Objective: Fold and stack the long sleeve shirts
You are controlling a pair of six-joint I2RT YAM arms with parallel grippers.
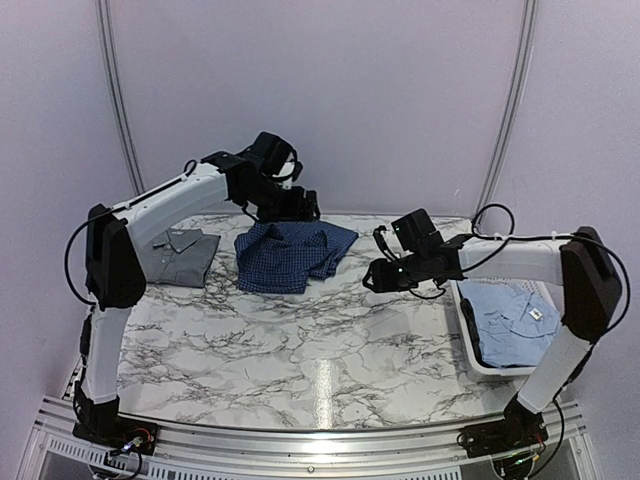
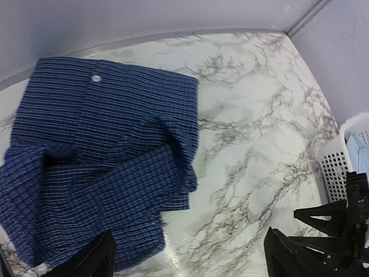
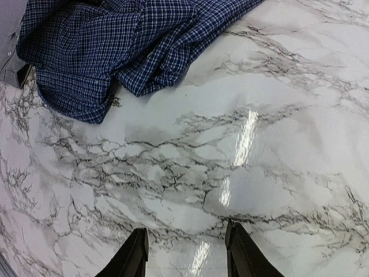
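Note:
A dark blue checked shirt (image 1: 295, 255) lies bunched and partly folded over itself at the back of the table, left of centre. The left wrist view shows the shirt (image 2: 127, 179) spread with loose folds, a button visible on it. Above its rear part hangs my left gripper (image 1: 313, 206), open and empty; its fingers (image 2: 95, 257) are wide apart. Right of the shirt, over bare table, my right gripper (image 1: 374, 278) is open with nothing between its fingers. A folded grey shirt (image 1: 186, 262) rests at the back left, partly hidden by the left arm.
At the right stands a white basket (image 1: 484, 373) with a light blue shirt (image 1: 512, 325) and something dark inside. The marble-patterned table (image 1: 270, 360) is clear at the front and centre. Walls close off the back and sides.

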